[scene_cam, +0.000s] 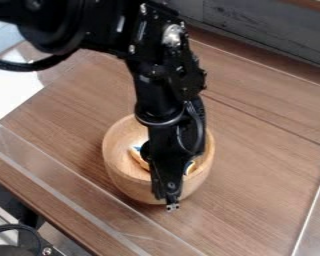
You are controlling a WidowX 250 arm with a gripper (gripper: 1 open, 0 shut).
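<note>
A light wooden bowl point(123, 160) stands on the brown table. My black arm comes down from the top, and my gripper point(171, 195) hangs over the front right part of the bowl, its tip at the rim. Inside the bowl, behind the gripper, lie pale pieces with some dark edging, mostly hidden by the arm. The fingers look closed; whatever is between them is too dark and small to make out.
The wooden table point(256, 180) is clear to the right and behind. A clear strip runs along the front left edge, with cables and equipment below it. A grey wall stands at the back.
</note>
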